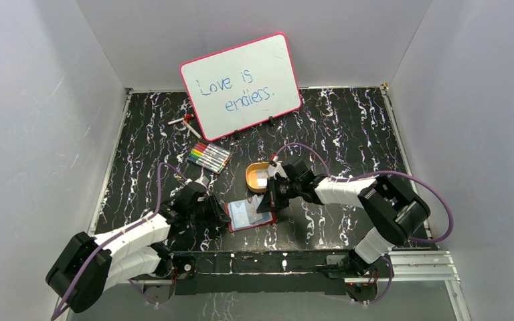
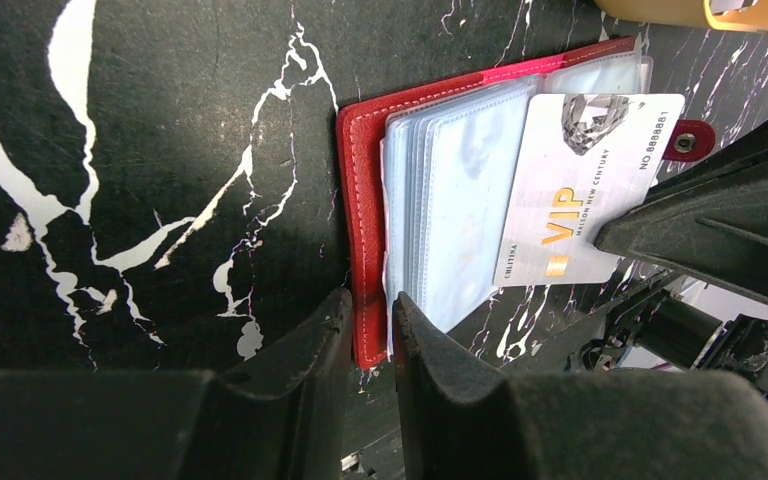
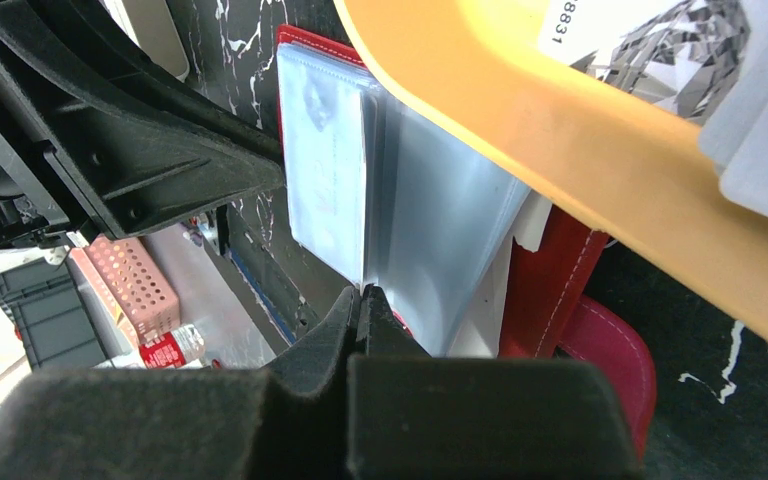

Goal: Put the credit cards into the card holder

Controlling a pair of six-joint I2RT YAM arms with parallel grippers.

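The card holder (image 1: pixel 241 217) lies open on the table, its red cover (image 2: pixel 364 200) under a stack of clear sleeves (image 2: pixel 465 180). At its left edge, my left gripper is shut on the cover and sleeve edge. A silver-white VIP card (image 2: pixel 550 225) lies flat-looking over the sleeves in the left wrist view, its outer end at the tips of my right gripper (image 1: pixel 261 208). In the right wrist view that gripper is shut on the card, which appears edge-on as a thin line. Whether the card's inner end is inside a sleeve, I cannot tell.
An orange tray (image 1: pixel 251 177) with more cards (image 3: pixel 705 50) stands just behind the holder, close to the right gripper. Farther back are a marker pack (image 1: pixel 209 157) and a whiteboard (image 1: pixel 241 87). The table's right side is clear.
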